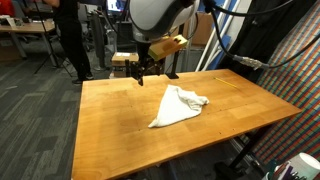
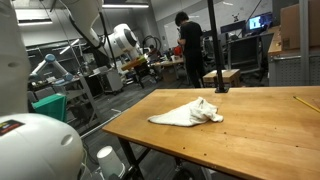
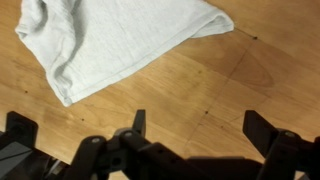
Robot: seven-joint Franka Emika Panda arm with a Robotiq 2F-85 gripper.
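Observation:
A white cloth point(image 1: 178, 104) lies partly crumpled on the wooden table point(image 1: 110, 130), with one corner stretched toward the front edge. In exterior view 2 the same cloth point(image 2: 187, 113) shows a raised, bunched end on the right and a flat end on the left. My gripper point(image 1: 147, 78) hangs well above the table, toward its far side. From the wrist view, the open gripper has bare wood between its wide-spread fingers, and the cloth point(image 3: 110, 45) stretches across the upper left, apart from them. Part of the cloth is cut off there.
A thin yellow stick point(image 1: 228, 83) lies near the table's far right edge. Much of the tabletop left of the cloth is bare. A person point(image 2: 189, 48) stands beyond the table.

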